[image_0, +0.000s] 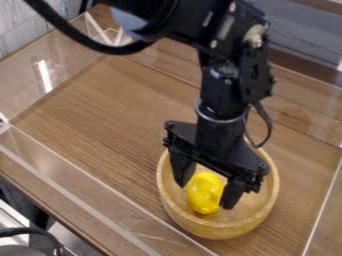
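My black gripper (206, 160) is low over a tan bowl (217, 224) at the lower right of the camera view, open, its two fingers reaching down inside the bowl on either side of a yellow object (205, 194). The object rests in the bowl, partly under the fingers; whether they touch it is unclear.
Wooden table (94, 120) is clear to the left and behind the bowl. Clear walls edge it at the left and right. A black cable crosses the top left, and part of a dark item shows at the lower left edge.
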